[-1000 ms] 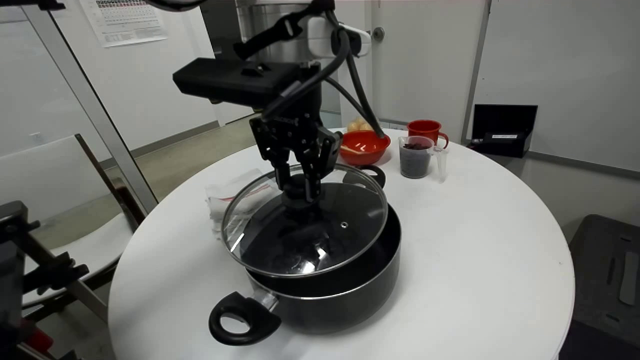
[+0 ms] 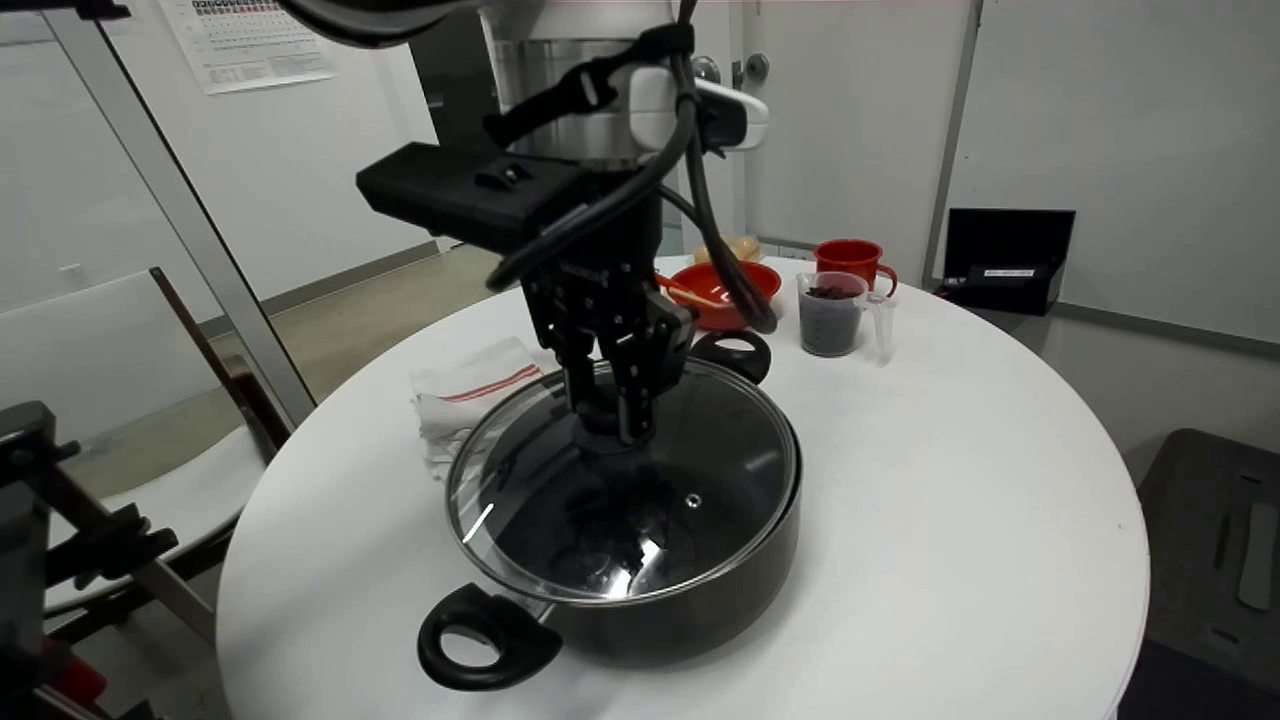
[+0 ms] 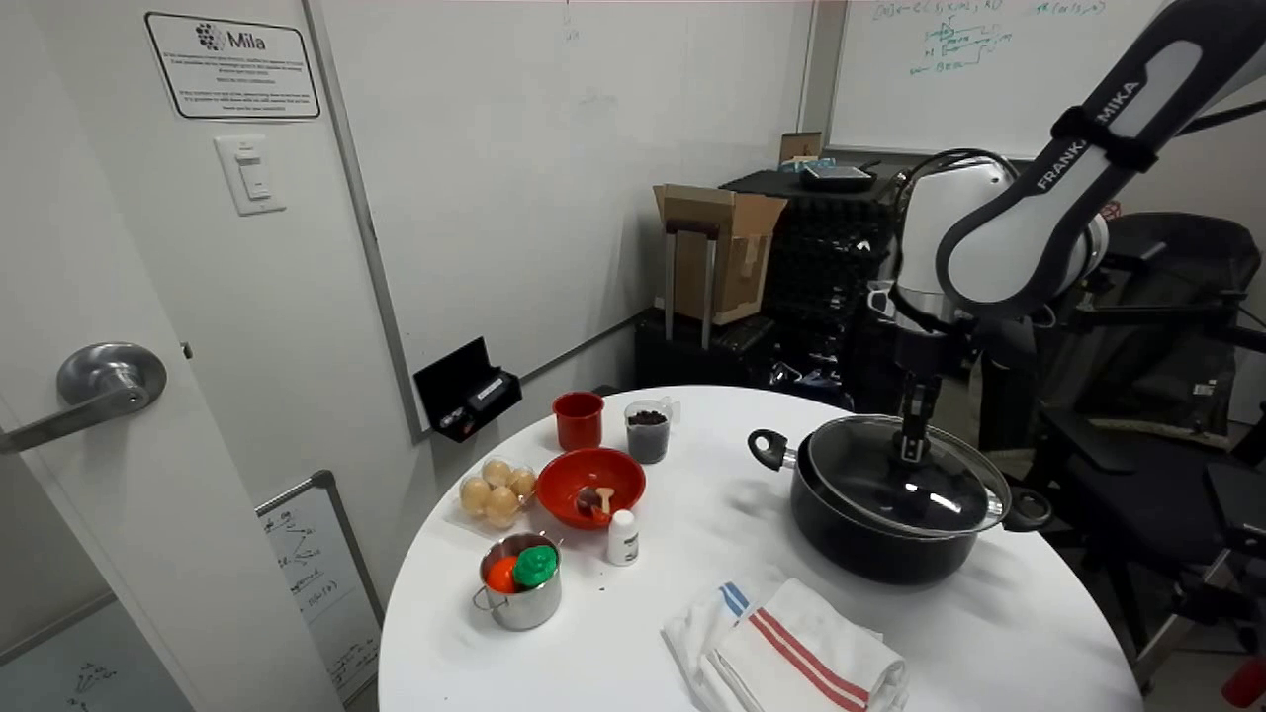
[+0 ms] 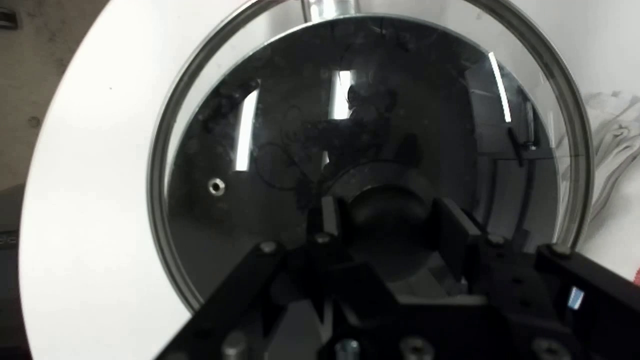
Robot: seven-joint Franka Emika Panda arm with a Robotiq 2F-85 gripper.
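Note:
A round glass lid (image 2: 720, 444) with a steel rim lies over the dark pot (image 2: 732, 600), set somewhat off-centre toward the towel side. In the second exterior view the lid (image 3: 855, 457) overhangs the pot (image 3: 855, 546) on the handle side at right. My gripper (image 2: 612, 414) is shut on the lid's black knob (image 2: 606, 434) from above. From the wrist, the gripper has the dark knob (image 4: 390, 207) between its fingers, and the lid's rim (image 4: 162, 162) reaches past the pot's edge. Whether the lid fully touches the pot cannot be told.
Folded towels (image 3: 795, 653) lie beside the pot. Farther along stand a red bowl (image 3: 623, 475), a red mug (image 3: 579, 421), a measuring cup (image 3: 648, 437), a white bottle (image 3: 623, 540), a small steel pot (image 3: 525, 603) and bagged round items (image 3: 498, 492). Table right of the pot is clear in the first exterior view.
My gripper has come down with the lid held by its knob. The lid has shifted slightly right and toward the camera, covering the gap that showed the pot's inside.

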